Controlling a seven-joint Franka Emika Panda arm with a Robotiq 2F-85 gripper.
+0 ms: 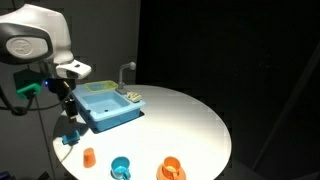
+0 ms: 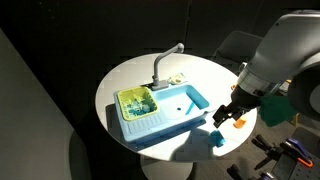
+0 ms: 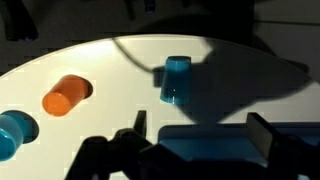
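A blue cup (image 3: 176, 80) stands on the white table (image 3: 110, 60), ahead of my gripper in the wrist view. The fingers are wide apart with nothing between them. In exterior view 1 the gripper (image 1: 71, 113) hangs above the table's left edge, over the blue cup (image 1: 71, 137). An orange cup (image 3: 65, 96) stands to the left of the blue one in the wrist view. Farther left there, a blue mug (image 3: 11, 133) is cut off by the frame edge.
A light-blue basin (image 2: 165, 122) with a yellow-green rack (image 2: 136, 103) stands close by, with a grey faucet (image 2: 166, 65) behind it. At the front, an orange mug (image 1: 171, 166) sits on an orange saucer. The right half of the table (image 1: 195, 125) is clear except for the orange mug and saucer at the front.
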